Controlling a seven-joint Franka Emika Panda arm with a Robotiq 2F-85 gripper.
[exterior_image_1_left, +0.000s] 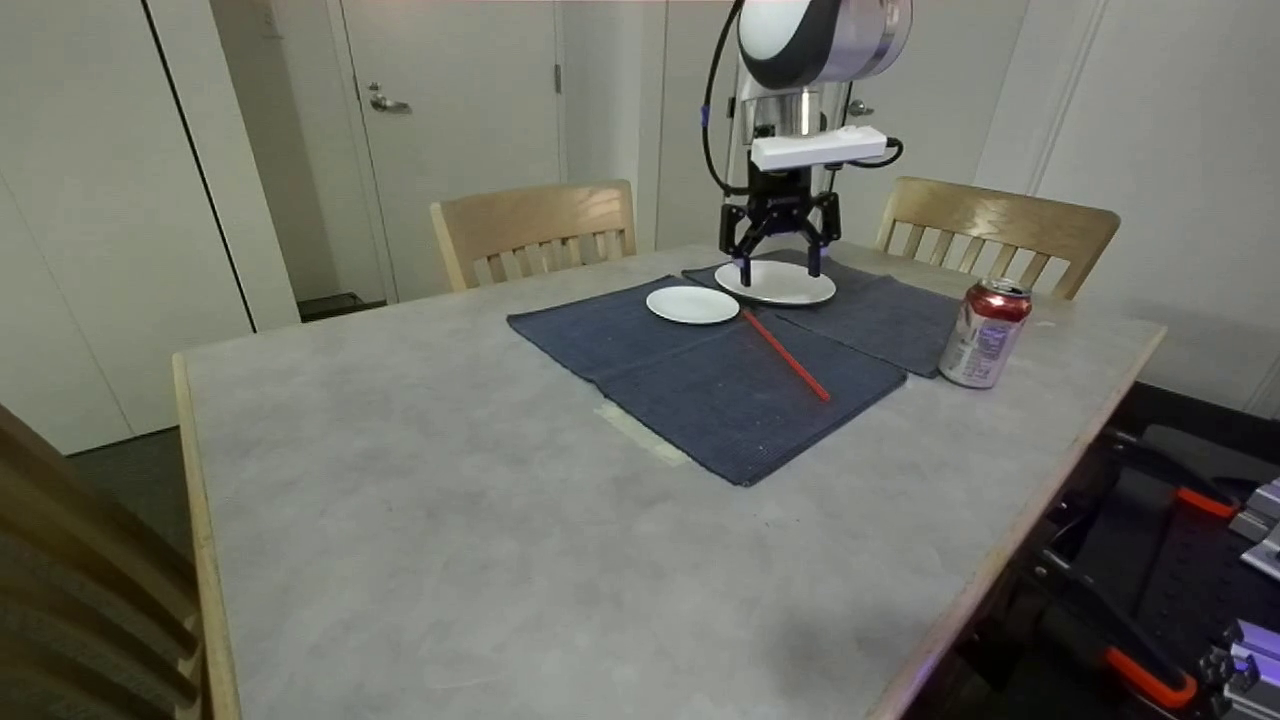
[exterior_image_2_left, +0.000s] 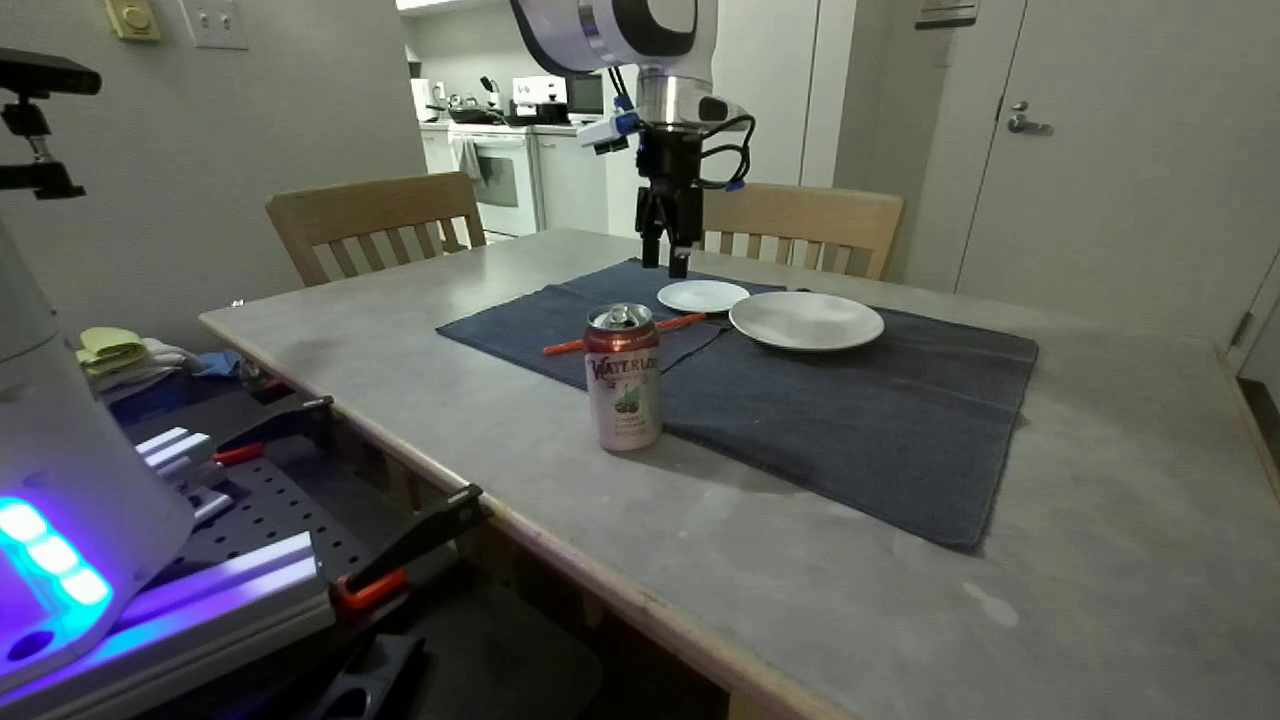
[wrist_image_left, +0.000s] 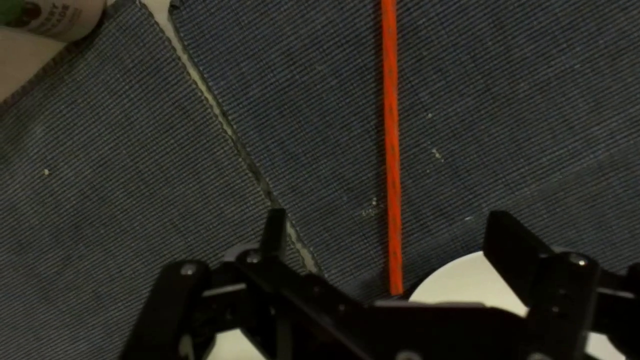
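Note:
Above the table, my gripper (exterior_image_1_left: 780, 278) hangs with its fingers wide apart and nothing between them; in the wrist view the gap of the open gripper shows placemats and a red stick. That thin red stick (exterior_image_1_left: 786, 355) lies on the dark blue placemats, one end close to the small white plate (exterior_image_1_left: 692, 305). A larger white plate (exterior_image_1_left: 768, 289) rests farther back, behind the fingers in exterior view 1. In exterior view 2 the gripper (exterior_image_2_left: 667, 266) appears over the far part of the placemats. A red and white can (exterior_image_2_left: 624, 382) stands upright beside the placemats.
Two blue placemats (exterior_image_1_left: 732, 420) lying side by side cover the far part of the table. The grey tabletop (exterior_image_1_left: 480, 504) is bare on the near side in exterior view 1. Wooden chairs (exterior_image_1_left: 534, 228) stand behind it. Clamps (exterior_image_2_left: 414, 546) grip the edge by the robot base.

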